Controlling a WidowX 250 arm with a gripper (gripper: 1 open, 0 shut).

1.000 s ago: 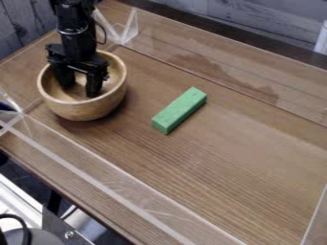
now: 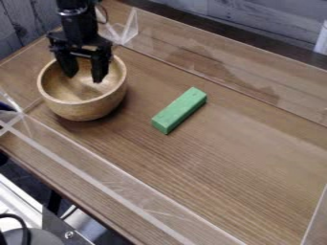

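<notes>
My black gripper (image 2: 79, 59) hangs over a wooden bowl (image 2: 83, 98) at the upper left, its fingers pointing down into the bowl's upper part, open. The bowl's bottom shows beneath it, with nothing seen between the fingers. A green block (image 2: 179, 110) lies on the table to the right of the bowl, apart from it.
The wooden table (image 2: 236, 172) is clear to the right and in front. Its left edge runs beside the bowl, with dark floor and cables at the lower left. Clear plastic or tape sits near the back left.
The gripper has risen from low inside the bowl, showing more of the bowl's interior. The bowl and green block look unmoved.
</notes>
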